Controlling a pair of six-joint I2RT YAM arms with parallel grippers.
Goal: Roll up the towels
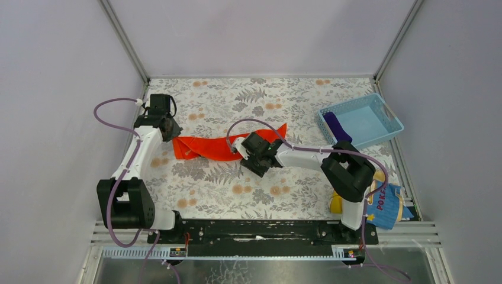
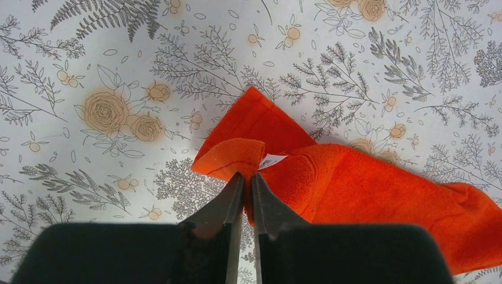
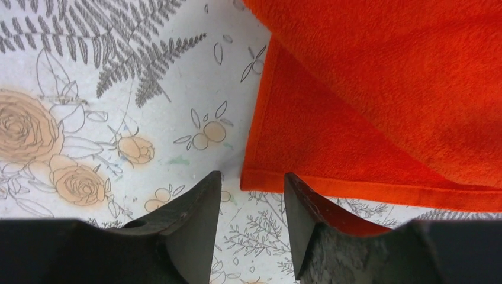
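Note:
An orange towel [image 1: 207, 148] lies spread across the middle, folded and creased, with a white label in the left wrist view. My left gripper is at its left end, fingers close together on a raised fold. My right gripper is over the towel's right part, its fingers apart either side of a hemmed corner. From above, that part of the towel is partly hidden by the right arm.
A blue basket [image 1: 370, 133] with a dark purple rolled cloth [image 1: 336, 127] stands at back right. A yellow and blue Pokemon cloth [image 1: 382, 207] lies at front right. The floral surface is clear behind and in front of the towel.

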